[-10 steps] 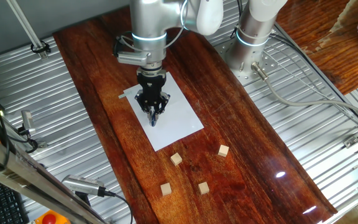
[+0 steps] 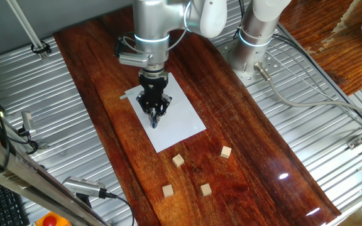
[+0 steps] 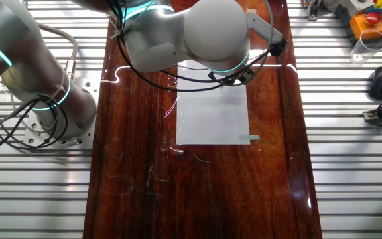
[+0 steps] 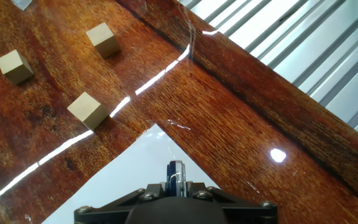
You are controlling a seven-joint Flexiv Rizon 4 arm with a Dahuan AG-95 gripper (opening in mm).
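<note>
My gripper points down over a white sheet of paper (image 2: 180, 119), with its fingers close together. A narrow, shiny dark-blue and silvery shape shows at the fingertips; whether it is the tips themselves or something slim between them, I cannot tell. Exterior view 1 has the gripper (image 2: 154, 119) above the left half of the paper, and contact with the sheet is not clear. Several pale wooden cubes lie beyond the paper: one cube (image 2: 178, 161) closest to it, another (image 2: 225, 152) to the right, and two more cubes (image 2: 168, 190) (image 2: 206, 189) farther off. Exterior view 2 hides the fingers behind the arm.
The brown wooden tabletop (image 2: 250, 182) is bare around the cubes. Ribbed metal panels (image 3: 357, 179) flank it. The arm's base (image 2: 247, 59) stands at the right edge. A small strip (image 3: 249, 137) lies by one corner of the paper.
</note>
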